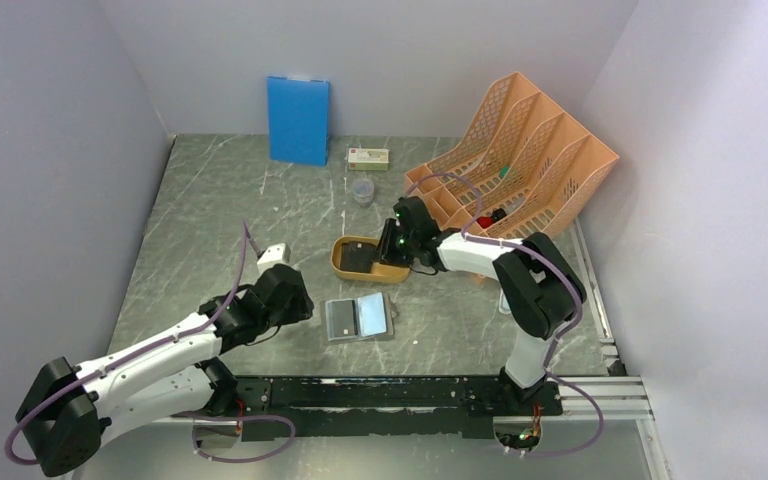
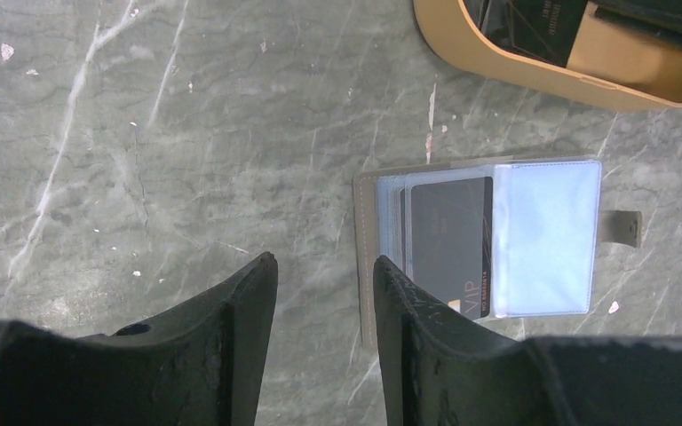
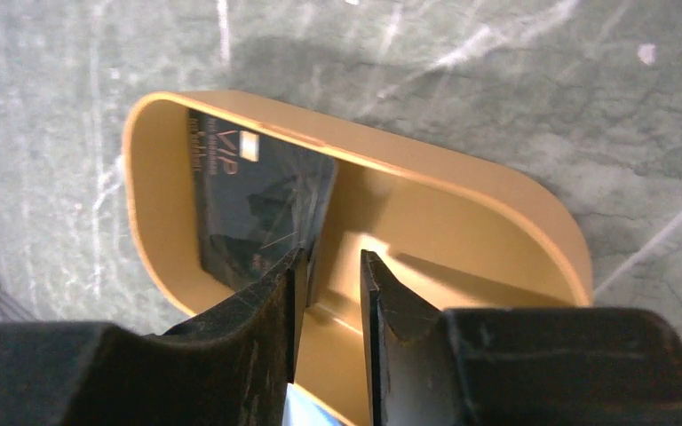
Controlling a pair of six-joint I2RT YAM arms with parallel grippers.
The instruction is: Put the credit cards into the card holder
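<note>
Dark cards [image 3: 253,200] marked VIP lie at one end of an oval tan tray [image 3: 444,169]. Low over that tray is my right gripper, its fingers part open with only tray floor showing between them. One fingertip is close by the cards' edge; whether it touches cannot be told. The card holder [image 2: 546,240] lies spread open on the table, a dark VIP card [image 2: 448,235] in its clear sleeve. To the holder's left, my left gripper stands open and empty above bare table.
An orange mesh rack [image 1: 550,165] stands behind the right arm. Toward the back are a small clear tub [image 1: 363,191], a small box [image 1: 368,159] and a blue panel [image 1: 298,120]. The table's left side is free.
</note>
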